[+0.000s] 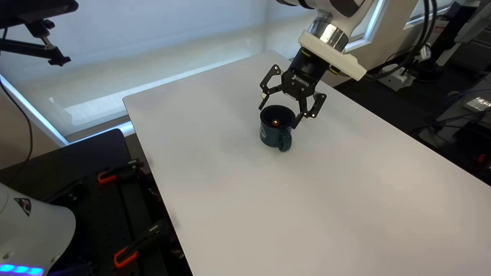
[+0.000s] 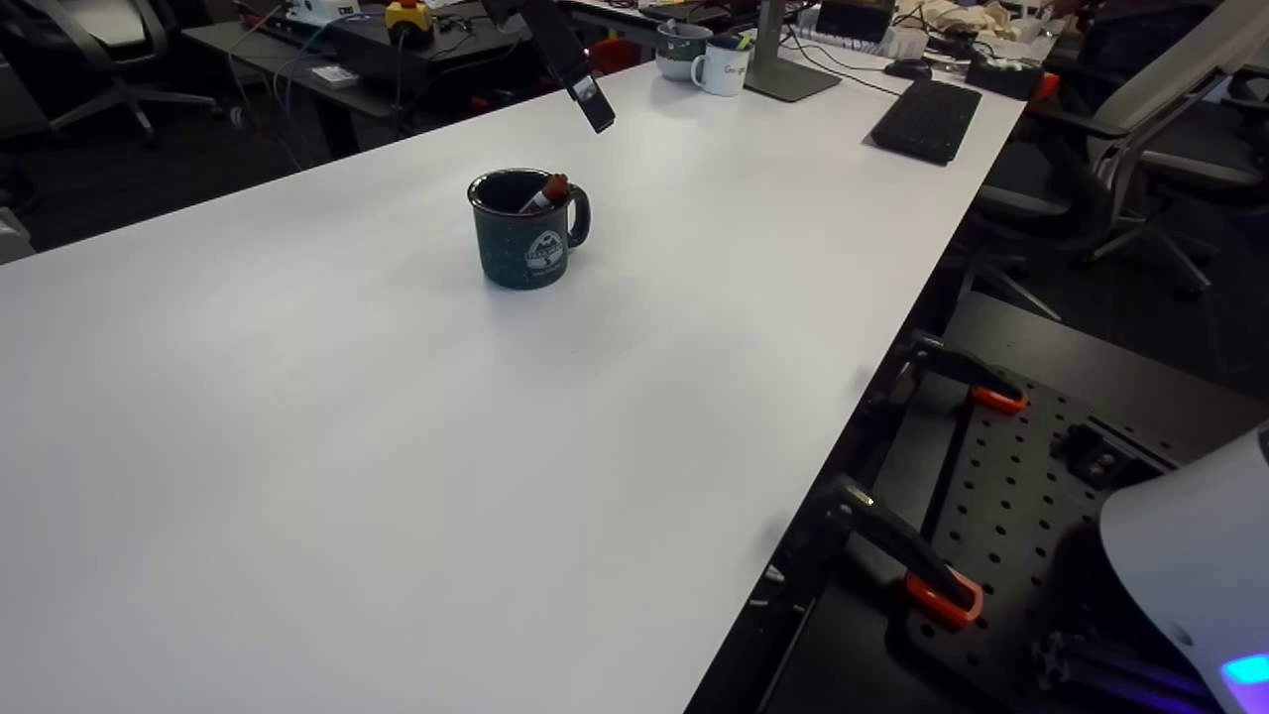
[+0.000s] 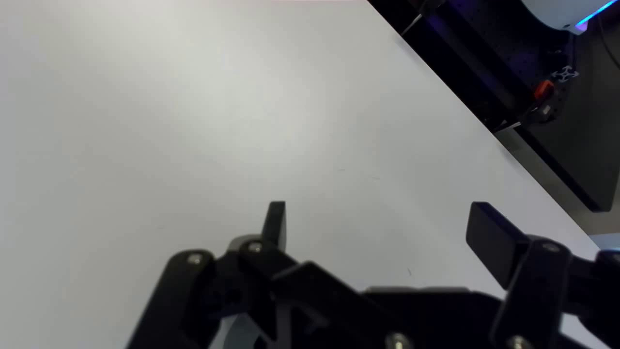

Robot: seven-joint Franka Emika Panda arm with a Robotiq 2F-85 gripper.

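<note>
A dark green mug (image 1: 272,133) stands upright on the white table, its handle toward the front right in exterior view 1. Its pale printed logo shows in exterior view 2, where a small reddish-brown-ended object (image 2: 548,191) leans inside the mug (image 2: 519,252). My gripper (image 1: 278,116) is open, its fingers spread wide and angled down. In exterior view 1 they appear at either side of the mug's rim, but exterior view 2 has one fingertip (image 2: 594,107) above and behind the mug, apart from it. Bare tabletop lies between the fingers of the gripper in the wrist view.
Much of the white table (image 1: 322,197) is clear. At its far end in exterior view 2 are a white mug (image 2: 721,69), another cup (image 2: 681,50), a monitor stand (image 2: 785,78) and a keyboard (image 2: 928,120). Orange-handled clamps (image 2: 947,599) sit beside the table edge.
</note>
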